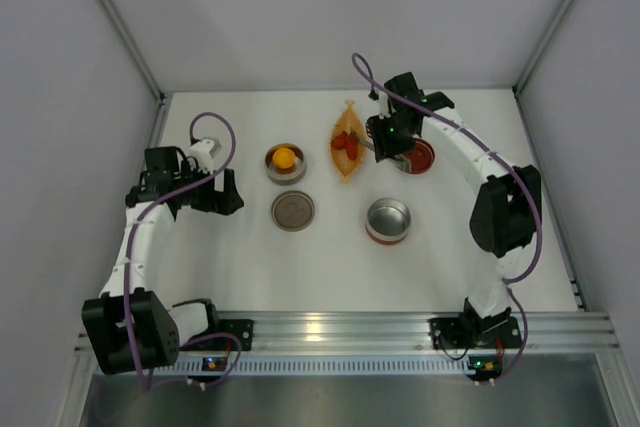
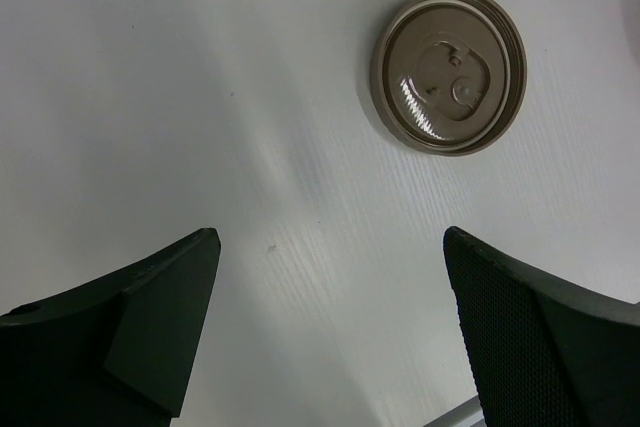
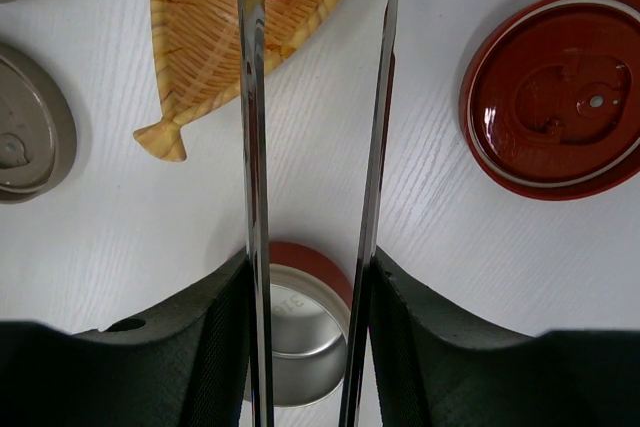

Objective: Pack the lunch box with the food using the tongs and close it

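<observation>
An orange leaf-shaped tray [image 1: 342, 160] holds red pieces [image 1: 352, 146]. My right gripper [image 1: 385, 147] is over its right side with metal tongs [image 3: 255, 147] between its fingers; whether it grips them firmly is unclear. A round container [image 1: 285, 171] with a yellow item [image 1: 283, 158] stands left of the tray; an empty steel container [image 1: 388, 220] with red base is in front. A red lid [image 3: 555, 97] lies right of the tray, a grey lid [image 1: 293, 210] at the middle. My left gripper is open and empty over the table's left side.
The table's left part and front middle are clear. Walls bound the table at the back and sides, and a metal rail runs along the front edge.
</observation>
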